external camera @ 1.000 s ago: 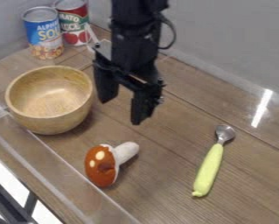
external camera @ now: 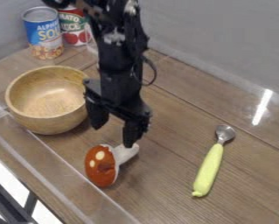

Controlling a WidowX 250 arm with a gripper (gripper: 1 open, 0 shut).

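My black gripper [external camera: 114, 131] hangs low over the wooden table, its fingers open and pointing down, just above a toy mushroom [external camera: 103, 166] with an orange-red spotted cap and a white stem. The mushroom lies on its side at the front, and the fingertips are near its stem end, with nothing visible between them. A tan bowl [external camera: 37, 105] sits to the left of the gripper.
A yellow-green handled utensil [external camera: 208, 166] lies at the right. An Alpha soup can [external camera: 45, 35] and a red-labelled can [external camera: 75, 26] stand at the back left, by the grey wall. The table's back right is clear.
My gripper has moved down and a little left, towards the toy mushroom. The objects on the table have not moved.
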